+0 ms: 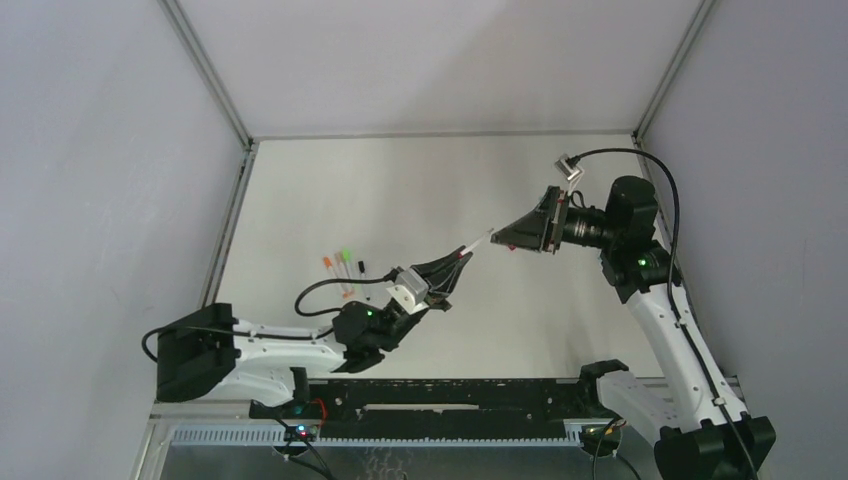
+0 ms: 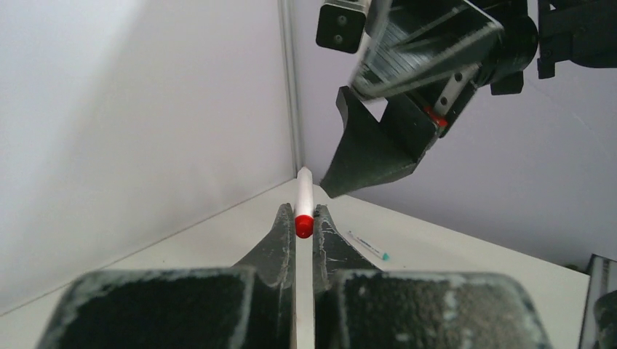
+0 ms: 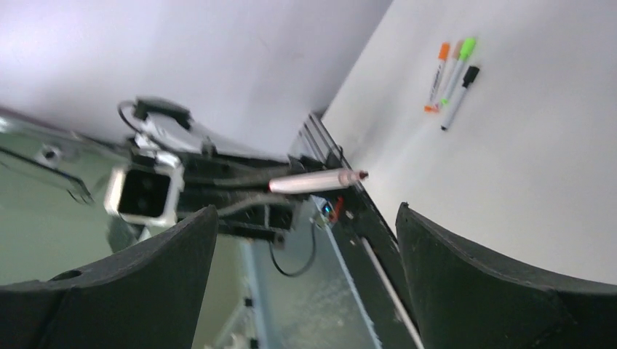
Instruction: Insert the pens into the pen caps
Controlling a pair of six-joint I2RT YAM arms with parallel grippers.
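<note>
My left gripper (image 1: pixel 462 252) is shut on a white pen (image 1: pixel 478 243) with a red end, held in the air near the table's middle, pointing up-right. In the left wrist view that red end (image 2: pixel 304 226) sits between the fingertips. My right gripper (image 1: pixel 505 235), tilted over the right side of the table, faces it; in the right wrist view its fingers stand apart with nothing between. Several markers with orange (image 3: pixel 444 52), green (image 3: pixel 468 47) and black (image 3: pixel 471 74) tops lie at the table's left. A teal-ended marker (image 2: pixel 367 243) lies on the table in the left wrist view.
The white table (image 1: pixel 400 180) is clear at the back and centre-front. Grey walls surround it on the back and both sides. A dark rail (image 1: pixel 450 395) runs along the front edge.
</note>
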